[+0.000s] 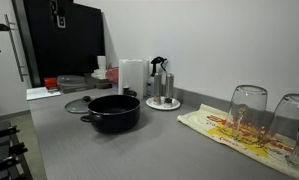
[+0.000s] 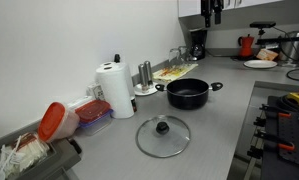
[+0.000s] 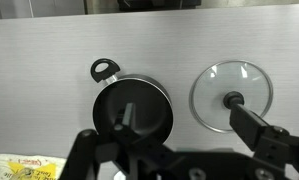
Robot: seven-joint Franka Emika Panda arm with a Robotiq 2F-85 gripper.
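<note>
A black two-handled pot [image 1: 114, 119] stands on the grey counter, open at the top, with no contents that I can make out. Beside it lies a glass lid [image 2: 163, 138] with a black knob, flat on the counter and apart from the pot. My gripper is open and hangs high above the counter, nothing between its fingers. In the wrist view, the pot [image 3: 147, 105] shows on the left and the lid [image 3: 219, 82] on the right; the dark fingers cover part of both.
A paper towel roll [image 2: 111, 92] and a red-lidded container [image 2: 93, 113] stand along the wall. Two upturned glass jars [image 1: 247, 110] rest on a yellow-and-white cloth [image 1: 207, 121]. The counter in front of the pot is clear.
</note>
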